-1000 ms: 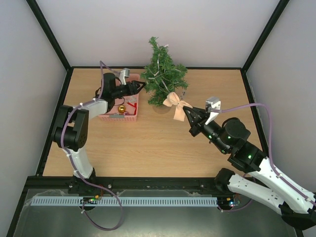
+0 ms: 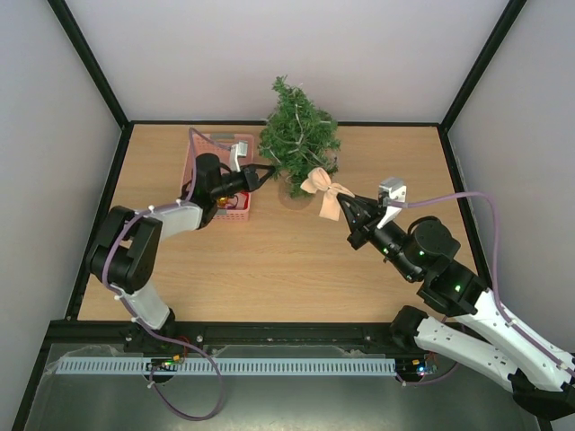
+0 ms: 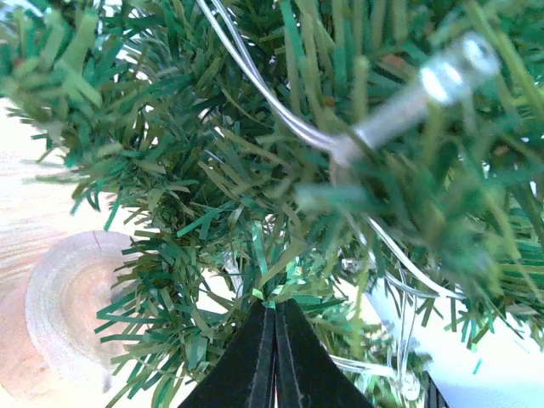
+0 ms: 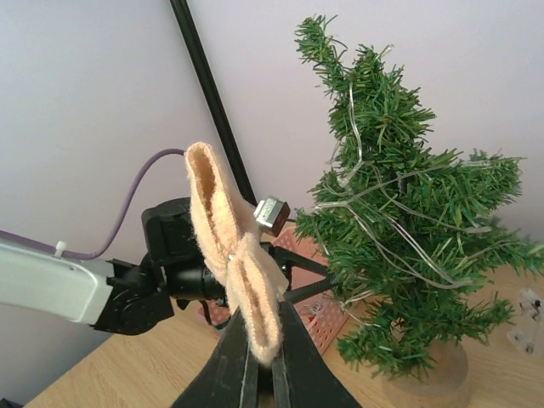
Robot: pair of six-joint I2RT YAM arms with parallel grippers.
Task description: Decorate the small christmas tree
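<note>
The small green tree point(image 2: 299, 135) stands near the back edge on a round wooden base point(image 4: 435, 374), with a wire of small lights wound through its branches point(image 4: 399, 204). Against the tree's left side, my left gripper point(image 2: 272, 169) is shut. Green needles meet its fingertips in the left wrist view, but whether any are pinched cannot be told. A peach fabric bow point(image 4: 229, 246) is held by my right gripper point(image 2: 341, 197), shut on it. The bow hangs in front of the tree's lower right side, apart from the branches in the right wrist view.
Left of the tree sits a pink basket point(image 2: 248, 144) with ornaments in it, partly covered by my left arm. Clear small pieces point(image 4: 527, 331) lie right of the base. The table's front and middle point(image 2: 269, 269) are free.
My left gripper has moved right and slightly down the picture, against the tree. The treetop has shifted a little and the branches look disturbed. My right gripper and bow have moved slightly.
</note>
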